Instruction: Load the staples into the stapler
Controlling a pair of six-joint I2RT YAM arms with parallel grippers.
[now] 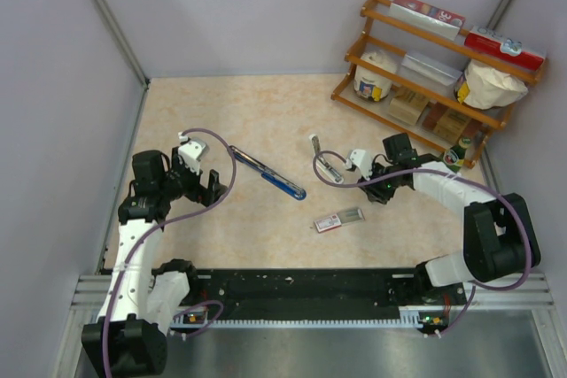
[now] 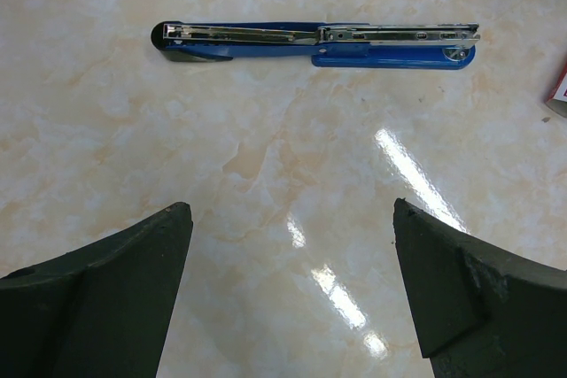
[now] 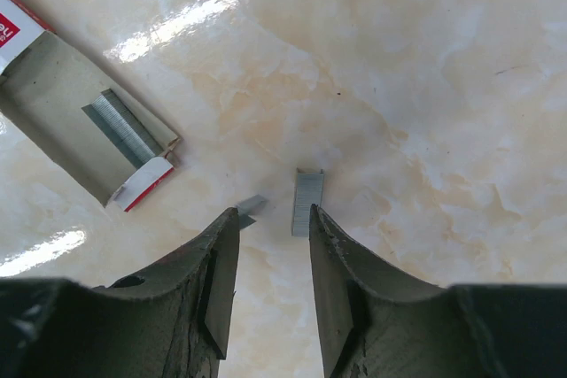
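The blue stapler (image 1: 268,172) lies opened out on the table, its metal rail (image 2: 390,34) facing up in the left wrist view. My left gripper stands open, apart from it and empty. In the right wrist view a grey staple strip (image 3: 306,201) lies on the table, close by the tip of one finger (image 3: 326,250) of my right gripper. The right fingers are part open, holding nothing. A small grey piece (image 3: 252,204) lies near the other fingertip. The staple box (image 1: 339,219) is slid open, with more staples (image 3: 124,128) in its tray.
A slim white-and-grey tool (image 1: 328,165) lies behind the box, near the right gripper. At the back right stands a wooden shelf (image 1: 416,86) with boxes and jars. A green bottle (image 1: 455,154) is beside the right arm. Much of the front left table is clear.
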